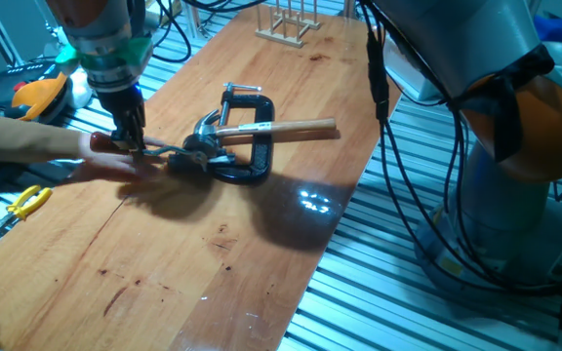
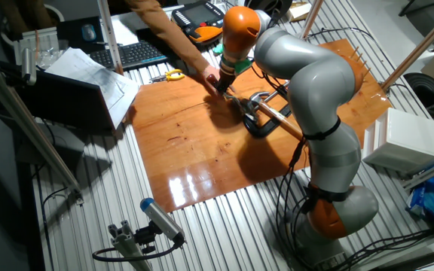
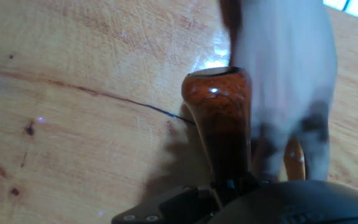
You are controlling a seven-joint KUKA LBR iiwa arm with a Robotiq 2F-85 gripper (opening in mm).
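Note:
A hand-crank tool with a glossy brown wooden handle [image 3: 221, 106], a wavy metal rod [image 1: 167, 150] and a dark body [image 1: 195, 156] is at the left of the table. My gripper [image 1: 132, 148] points down, shut on it at the rod end of the handle; its fingertips are partly hidden in the wrist view. The tool's shadow falls apart from it on the wood. A person's hand [image 1: 115, 168] reaches in at the handle, and in the wrist view the blurred hand [image 3: 288, 68] is right beside it; I cannot tell whether they touch.
A hammer [image 1: 296, 126] lies across a black C-clamp [image 1: 262, 151], right beside the tool's body. Yellow-handled pliers [image 1: 29, 202] lie off the left edge. A wooden rack [image 1: 286, 24] stands at the far end. The table's near part [image 1: 144, 292] is clear.

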